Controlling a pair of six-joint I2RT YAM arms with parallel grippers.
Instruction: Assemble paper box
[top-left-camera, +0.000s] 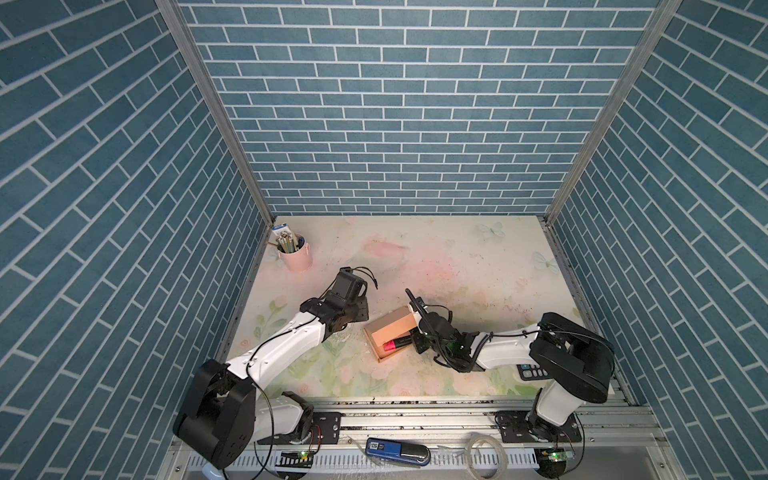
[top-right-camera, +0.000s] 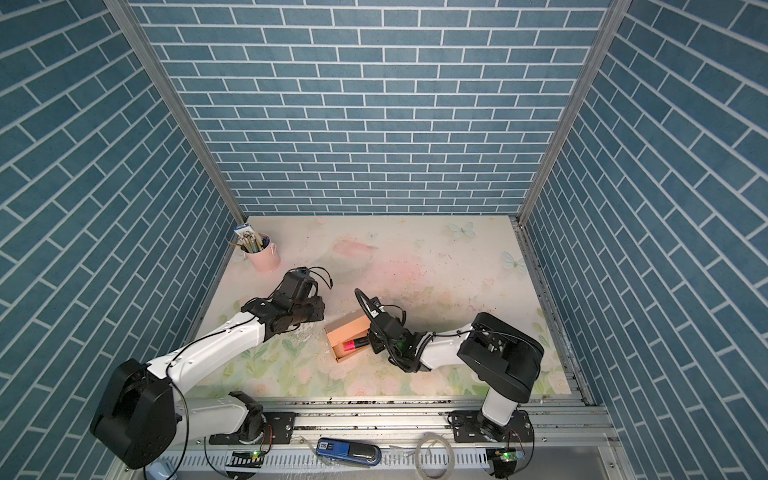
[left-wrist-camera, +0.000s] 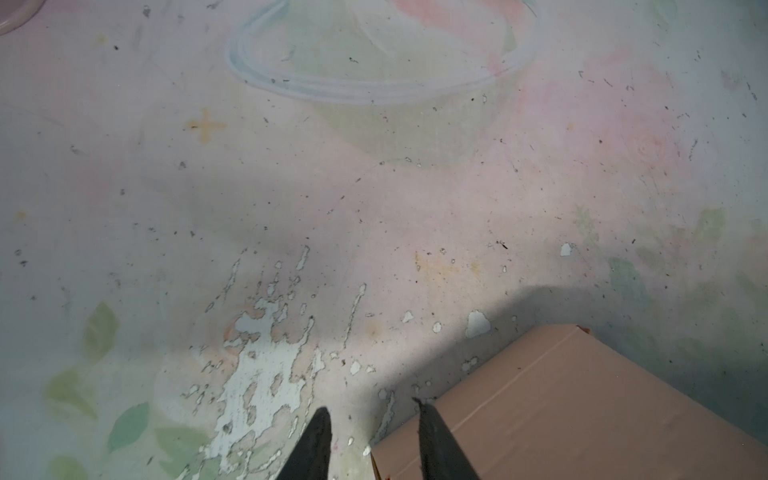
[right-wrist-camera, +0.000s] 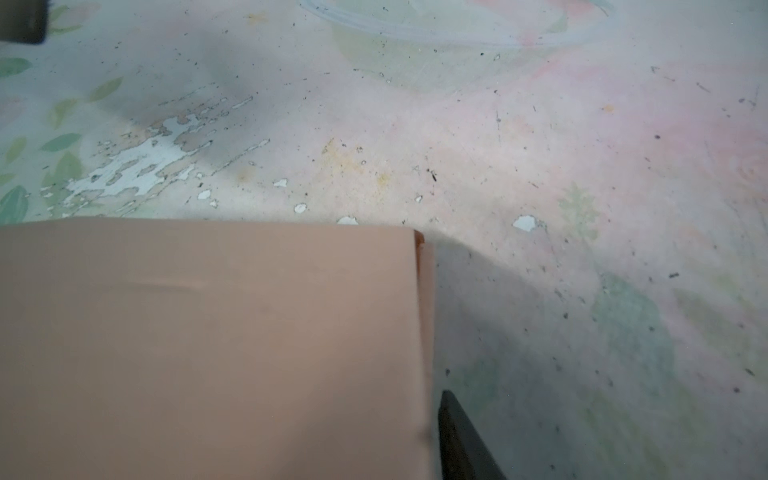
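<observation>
A brown paper box (top-left-camera: 388, 324) lies on the table in the middle front, with a red and black cylindrical item (top-left-camera: 392, 344) inside; its raised brown panel fills the lower part of both wrist views. My left gripper hangs above the table at the box's left, both fingertips showing apart with nothing visibly between them. My right gripper (top-left-camera: 417, 332) is at the box's right end; in the right wrist view one dark finger (right-wrist-camera: 460, 440) sits beside the panel's edge, and how far the fingers stand apart is hidden.
A pink cup (top-left-camera: 296, 257) of pens stands at the back left. A dark device (top-left-camera: 532, 372) lies at the right front under the right arm. The back and right of the table (top-left-camera: 480, 264) are otherwise clear.
</observation>
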